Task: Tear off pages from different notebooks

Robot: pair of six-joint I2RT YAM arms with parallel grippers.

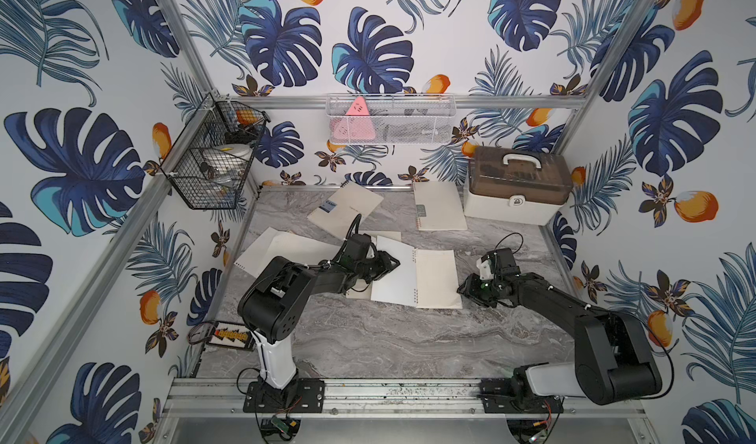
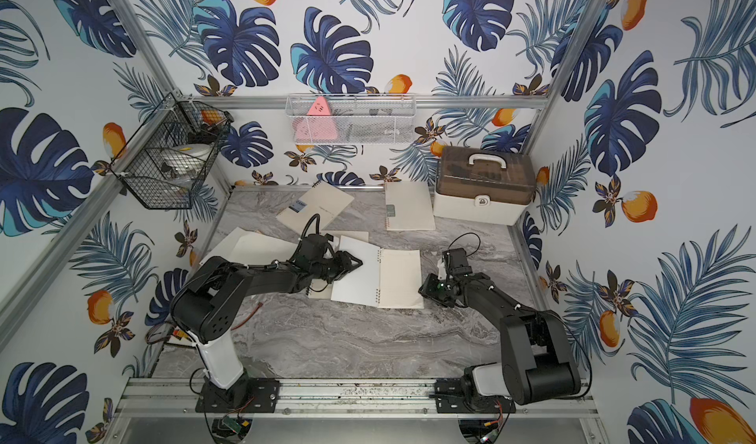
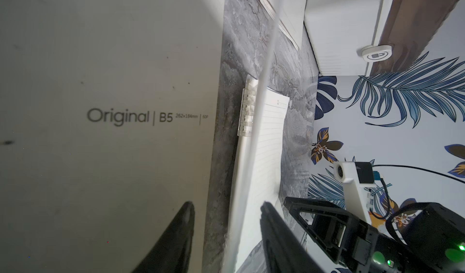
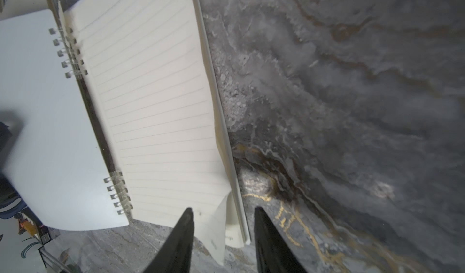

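Note:
An open spiral notebook lies mid-table, with a white left half (image 1: 397, 290) and a lined right page (image 4: 150, 98), whose near right corner is bent up. My left gripper (image 1: 382, 264) holds the white half by its edge, raised off the table; in its wrist view a notebook cover marked "Original B5 (image 3: 140, 147)" fills the left. My right gripper is part open, just off the right page's near right corner, its fingertips either side of the bent paper.
More notebooks lie at back left (image 1: 338, 207), back centre (image 1: 439, 205) and left (image 1: 264, 251). A brown-lidded box (image 1: 516, 176) stands back right, a black wire basket (image 1: 212, 184) hangs left, and a tray (image 1: 230, 335) sits front left. The front middle is clear.

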